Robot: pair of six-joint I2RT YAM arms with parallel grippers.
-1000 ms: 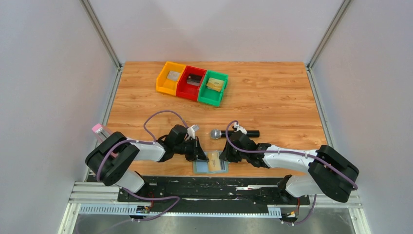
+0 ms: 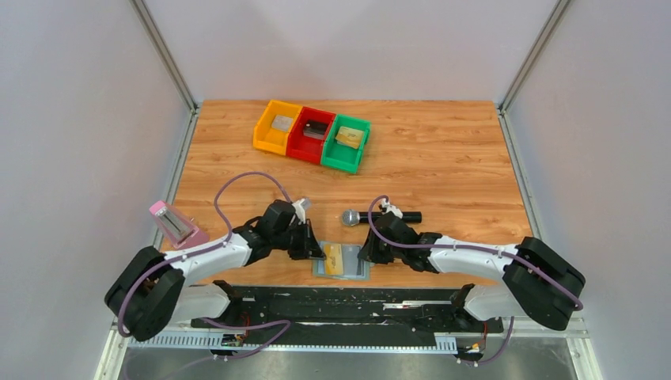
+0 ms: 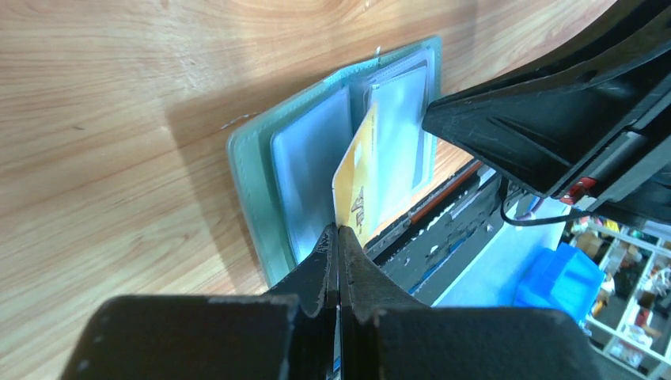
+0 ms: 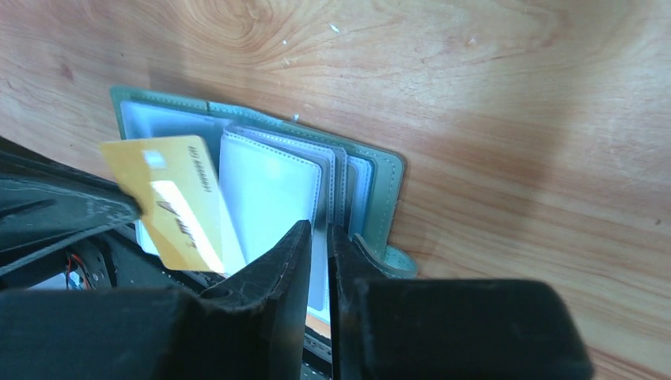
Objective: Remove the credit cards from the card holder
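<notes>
The card holder (image 2: 356,276) lies open at the table's front edge, with a teal cover and clear bluish sleeves. A yellow card (image 4: 162,222) is tilted up, mostly clear of its sleeve; its lower side is still close to the sleeve. My left gripper is shut on one edge of this card. In the right wrist view, my right gripper is shut on the edges of the clear sleeves (image 4: 269,190) on the holder's right side.
Behind lie a yellow bin (image 2: 266,136), a red bin (image 2: 303,152) and a green bin (image 2: 340,158), each with cards inside. A microphone (image 2: 396,216) lies just behind the right gripper. A pink object (image 2: 176,224) stands at the far left.
My left gripper has drawn left, and the yellow card has slid left with it and tilted up. The right gripper has stayed in place.
</notes>
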